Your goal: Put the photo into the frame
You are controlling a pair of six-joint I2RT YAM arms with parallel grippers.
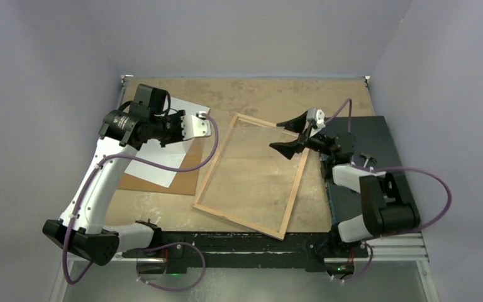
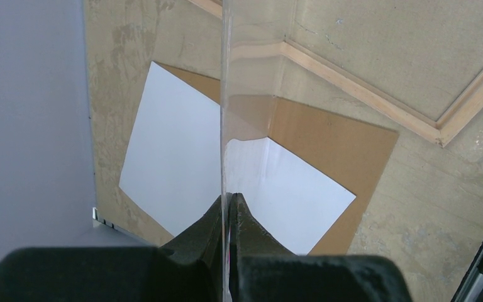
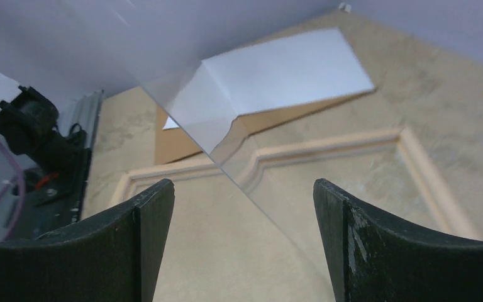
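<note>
The wooden frame (image 1: 292, 185) lies at a slant in the middle of the table. Left of it, a white sheet (image 1: 154, 170), probably the photo, rests on a brown board (image 1: 185, 179), partly hidden under my left arm. In the left wrist view, my left gripper is shut on the edge of a clear sheet (image 2: 246, 82), which stands upright above the white sheet. My right gripper (image 1: 277, 136) hovers over the frame's far right part with its fingers apart. In the right wrist view, the clear sheet (image 3: 210, 119) slants down between the spread fingers, seemingly not gripped.
A dark slab (image 1: 374, 145) lies along the right side beneath my right arm. Bare table shows behind the frame (image 1: 258, 94). Grey walls close in the left, back and right.
</note>
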